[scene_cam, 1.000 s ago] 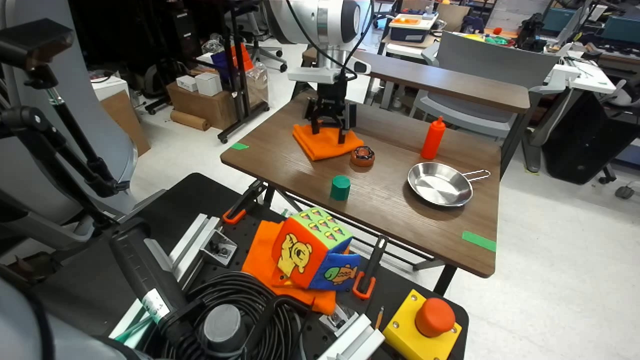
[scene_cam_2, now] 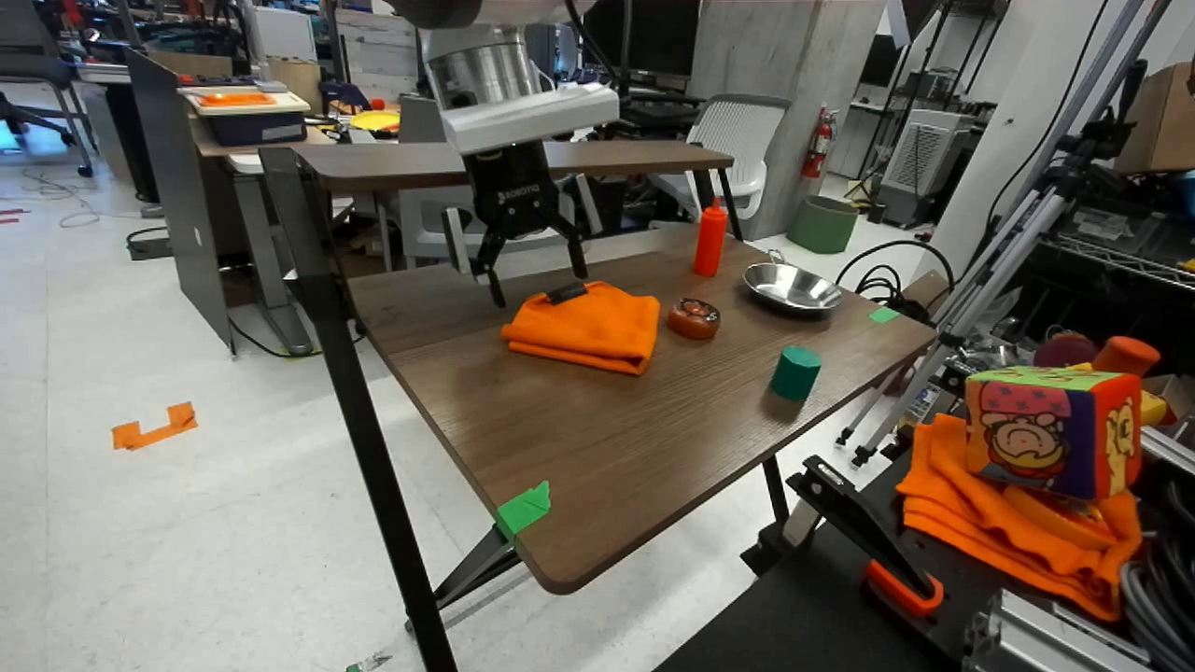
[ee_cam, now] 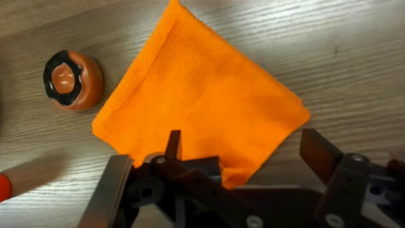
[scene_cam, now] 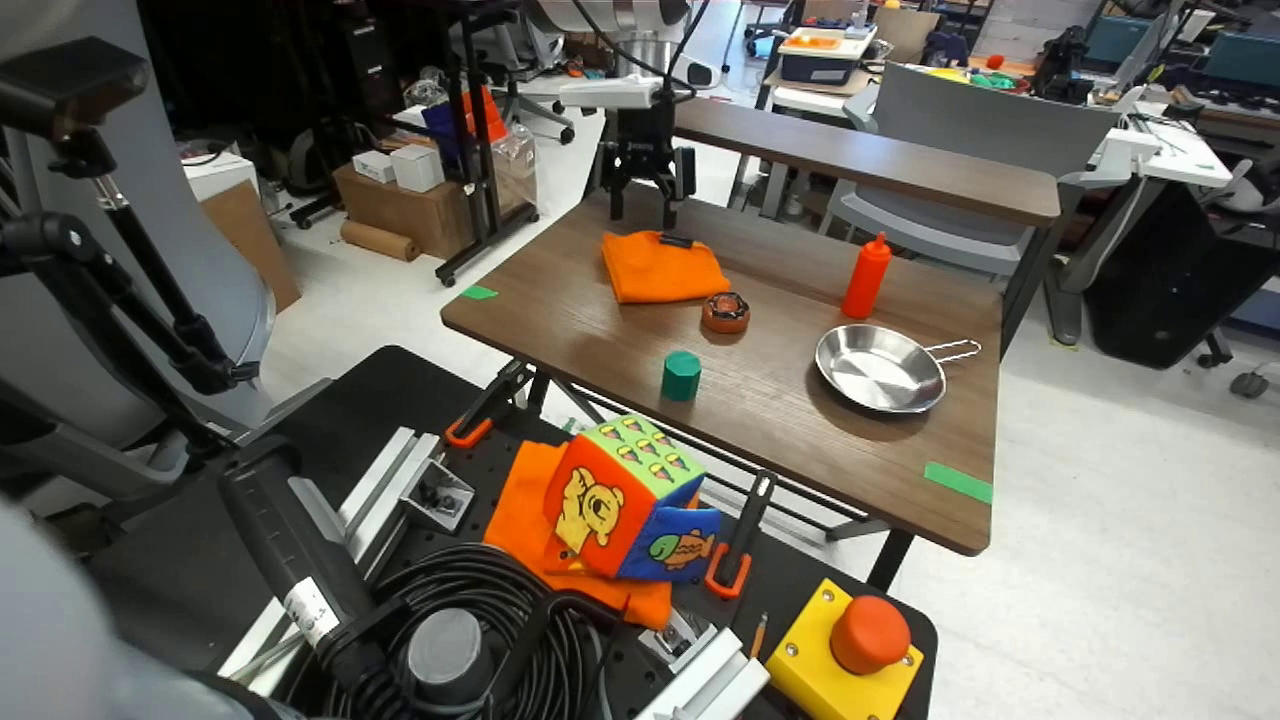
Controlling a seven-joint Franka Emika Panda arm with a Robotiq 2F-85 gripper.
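Observation:
A folded orange cloth (scene_cam: 660, 269) lies on the brown table, its flat top filling the middle of the wrist view. On its far edge rests a small black object (scene_cam_2: 567, 292), which the wrist view shows partly behind a finger. My gripper (scene_cam_2: 538, 289) hangs above the table at the cloth's far side, clear of it. The fingers (ee_cam: 174, 144) stand wide apart and hold nothing. Close to the cloth sits a round orange-brown piece with a black ring on top (ee_cam: 72, 80).
A green cylinder (scene_cam: 680, 377) stands near the table's front edge. Further right are a red squeeze bottle (scene_cam: 866, 278) and a steel pan (scene_cam: 882, 368). A raised shelf (scene_cam: 864, 156) runs along the back. Table space left of the cloth is bare.
From low over the cloth, my gripper has risen and drawn back toward the far side. The cloth's outline differs a little, and the black object on it is now uncovered.

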